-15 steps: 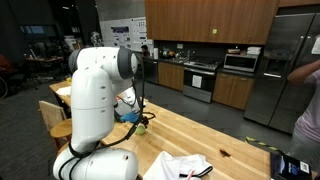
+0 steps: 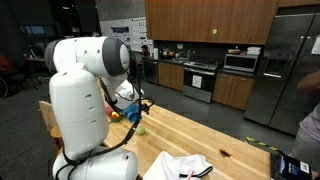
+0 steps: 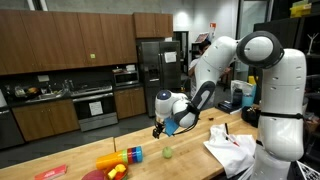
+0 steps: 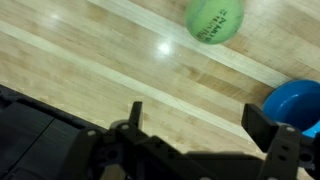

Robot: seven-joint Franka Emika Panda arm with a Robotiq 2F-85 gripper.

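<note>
A green ball [image 4: 214,18] lies on the wooden table, at the top edge of the wrist view. It shows as a small green spot [image 2: 141,130] in exterior view 1, and stands clear of other things in exterior view 2 [image 3: 168,152]. My gripper is open above bare table, its two dark fingers wide apart with nothing between them. The ball is beyond the fingertips, apart from them. In exterior view 2 the gripper [image 3: 165,130] hangs over the table, higher than the ball.
A blue round object [image 4: 295,104] lies beside the right finger. In exterior view 2, a multicoloured cylinder [image 3: 118,157] and a red bowl [image 3: 95,174] stand to the left. A white cloth [image 2: 183,167] lies near the arm's base. The table's middle is clear.
My gripper has risen away from the table and the ball. The ball remains on the table, and more of the blue objects behind the gripper now shows.
</note>
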